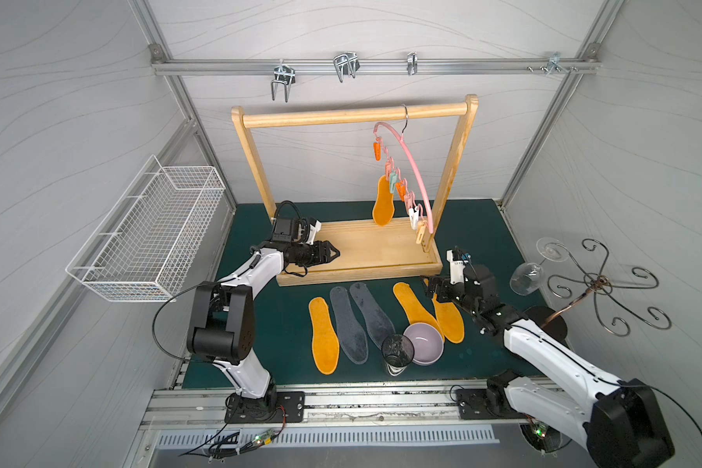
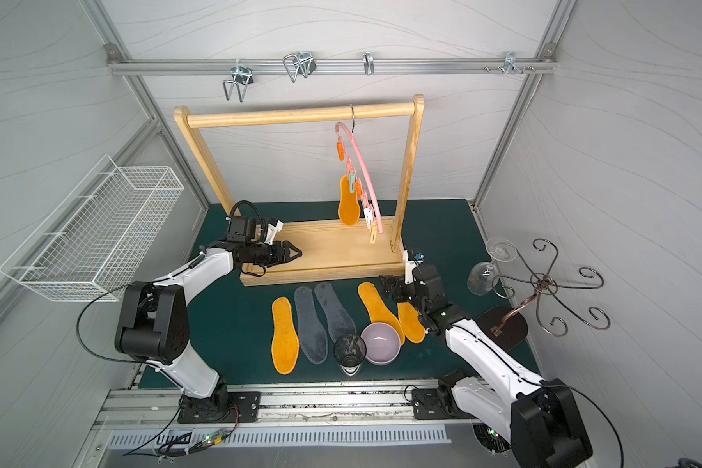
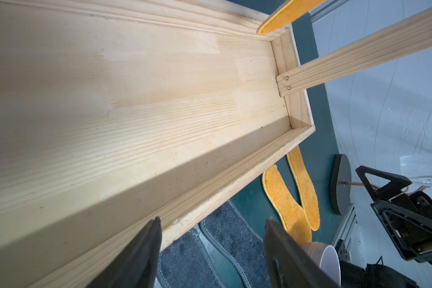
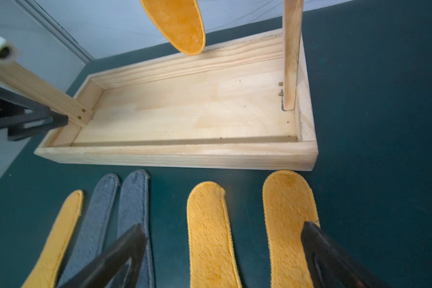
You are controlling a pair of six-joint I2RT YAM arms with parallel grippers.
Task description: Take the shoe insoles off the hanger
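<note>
One orange insole (image 1: 383,201) still hangs from the pink clip hanger (image 1: 418,170), which is hooked on the wooden rack's bar. Flat on the dark green table lie a left orange insole (image 1: 323,335), two grey-blue insoles (image 2: 311,326) and two more orange insoles (image 4: 210,230) at the right. My left gripper (image 1: 332,251) is open over the rack's base, left of the hanging insole, its fingers (image 3: 144,244) apart and empty. Near the base's front right corner my right gripper (image 1: 430,285) is open and empty, above the right orange insoles.
The wooden rack (image 1: 343,275) takes up the back of the table. A lilac bowl (image 1: 423,344) and a dark glass (image 1: 397,351) stand at the front. A wine glass (image 1: 527,277) and scrolled metal stand (image 1: 598,282) are at right; a wire basket (image 1: 152,234) hangs left.
</note>
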